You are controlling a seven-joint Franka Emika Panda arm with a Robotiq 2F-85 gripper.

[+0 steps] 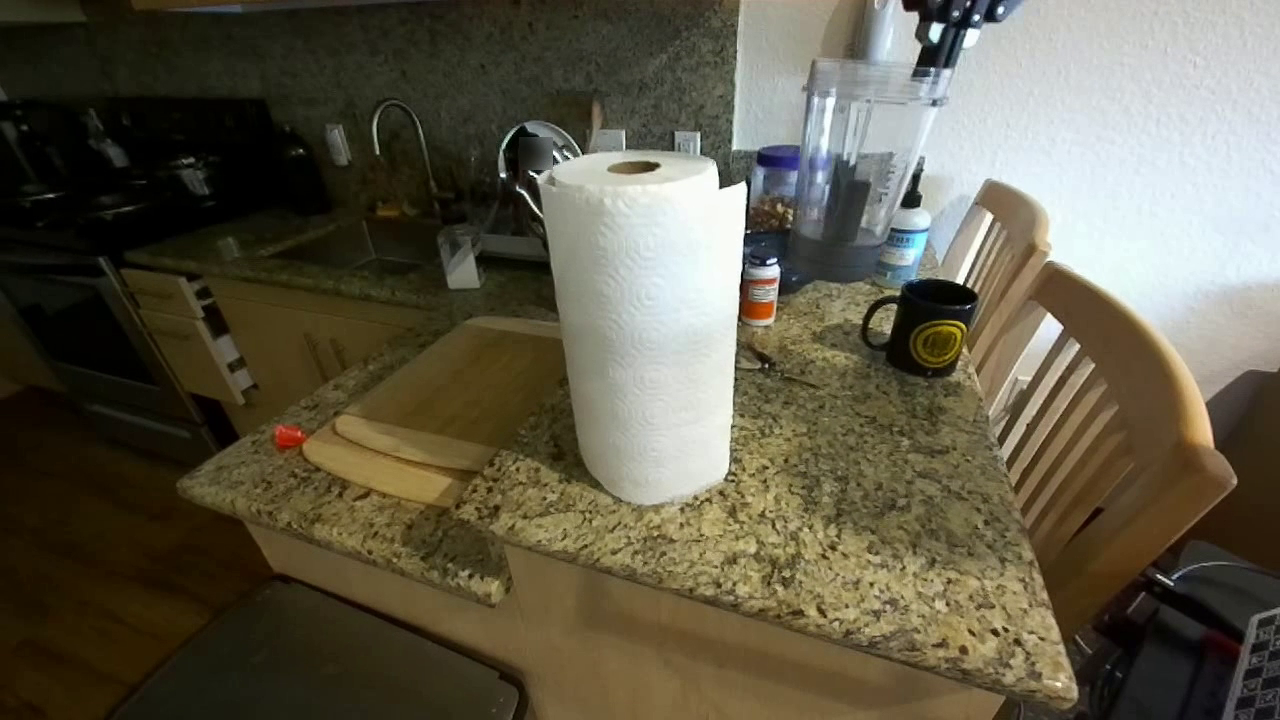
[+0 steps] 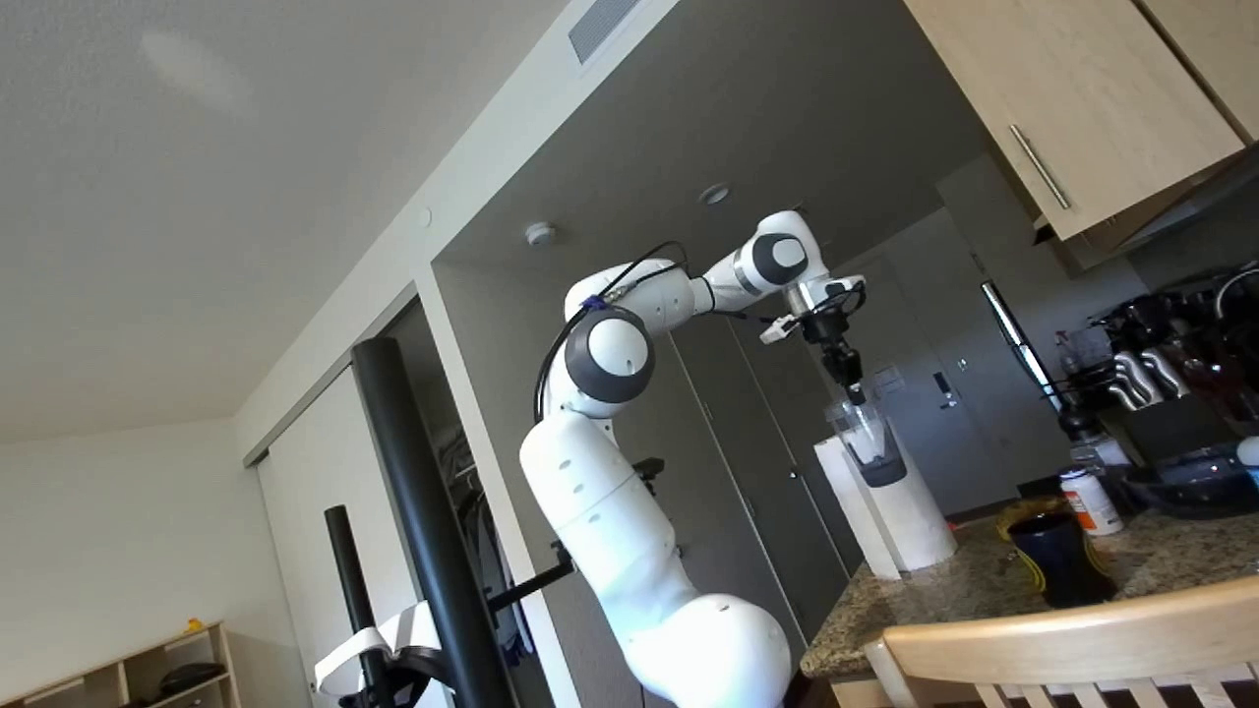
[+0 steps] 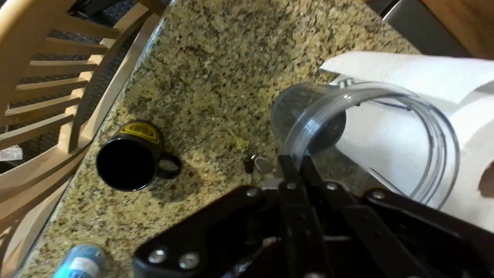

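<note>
A clear blender jar (image 1: 866, 156) with a dark base hangs from my gripper (image 1: 936, 66), which pinches its rim at the upper right of exterior view 1. In exterior view 2 the same jar (image 2: 868, 442) dangles below the gripper (image 2: 855, 394), in line with the paper towel roll. Seen from the wrist, the fingers of my gripper are closed together on the near edge of the round rim, and the jar (image 3: 308, 104) slopes away beyond them. Whether the jar touches the counter is hard to tell; it looks raised.
A tall paper towel roll (image 1: 648, 336) stands on the granite counter (image 1: 864, 516). Around are a black mug (image 1: 930, 326), an orange-white bottle (image 1: 759, 292), a soap bottle (image 1: 903, 240) and keys (image 3: 252, 160). Chairs (image 1: 1092, 408) line the right edge. Open counter lies in front of the mug.
</note>
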